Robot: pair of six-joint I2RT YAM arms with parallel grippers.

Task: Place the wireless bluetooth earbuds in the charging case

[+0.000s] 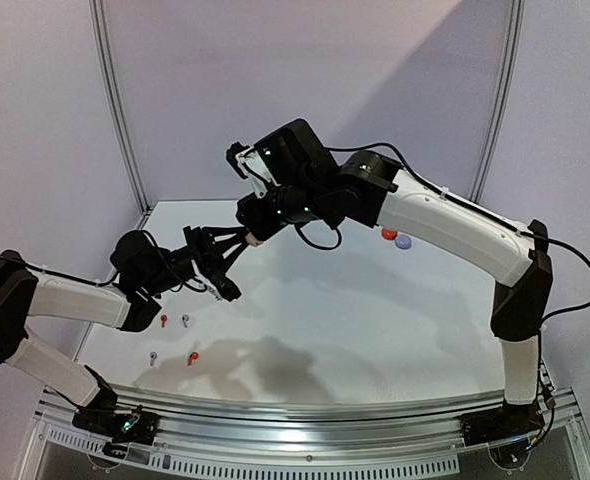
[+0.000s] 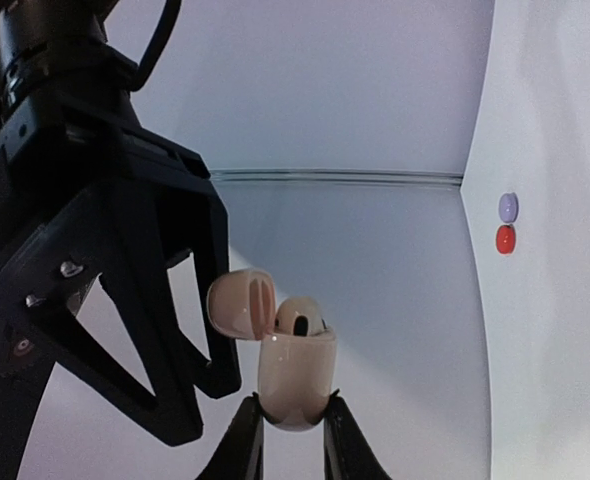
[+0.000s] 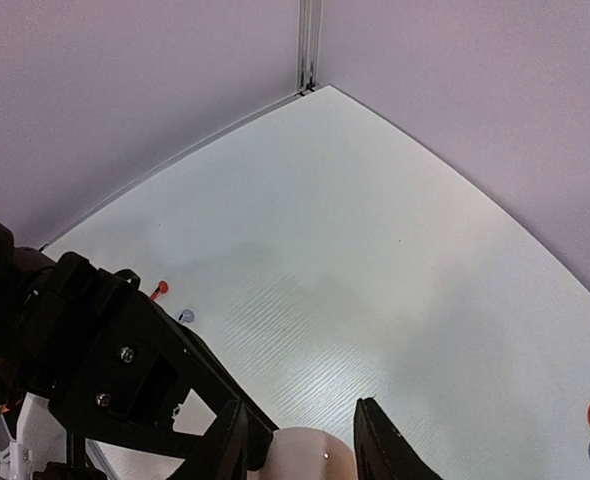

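A pale pink charging case (image 2: 295, 378), lid (image 2: 241, 304) flipped open to the left, is pinched upright by its base in my left gripper. The pale head of an earbud (image 2: 299, 314) with a dark patch shows above the case's opening; whether another sits behind it, I cannot tell. My right gripper has its fingers parted, and its black fingers (image 2: 215, 372) stand close beside the lid in the left wrist view. Between its fingertips, low in the right wrist view, the rounded pink top (image 3: 305, 456) shows; contact is unclear. The top view mostly hides the case.
A red case (image 1: 388, 233) and a purple case (image 1: 403, 241) lie side by side at the back right. Red earbuds (image 1: 193, 358) and grey earbuds (image 1: 185, 320) lie at the front left. The table's middle is clear.
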